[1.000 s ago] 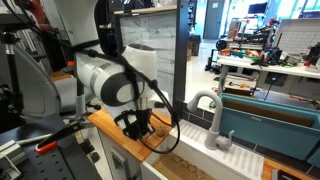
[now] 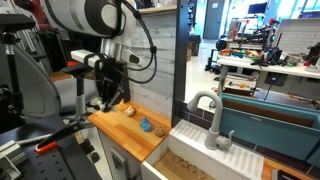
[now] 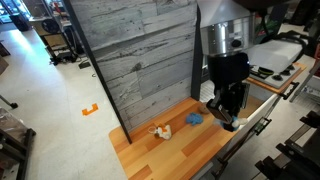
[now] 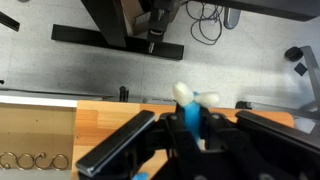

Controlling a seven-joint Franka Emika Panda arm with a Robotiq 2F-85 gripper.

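Observation:
My gripper is shut on a small blue-and-white thing (image 4: 196, 99) that sticks out past its fingers; its exact kind I cannot tell. In exterior view 2 the gripper (image 3: 228, 112) hangs over the near edge of the wooden counter (image 3: 178, 155), with the white and blue of the held thing just below it. In exterior view 1 the gripper (image 2: 107, 103) is at the counter's left part. Lying on the wood are a blue crumpled thing (image 2: 146, 124), a brown roundish one (image 2: 160, 130) and a pale brown one (image 2: 131, 111).
The wooden plank wall (image 3: 160, 60) stands behind the counter. To the right in exterior view 1 are a grey faucet (image 2: 208, 105) and an open drawer-like bay (image 2: 190, 160). The front of the counter (image 2: 135, 140) is bare. A dark bar (image 4: 115, 42) crosses the wrist view.
In exterior view 1 my arm has moved left and up from over the counter's front middle. The blue and brown things on the wood now show more clearly.

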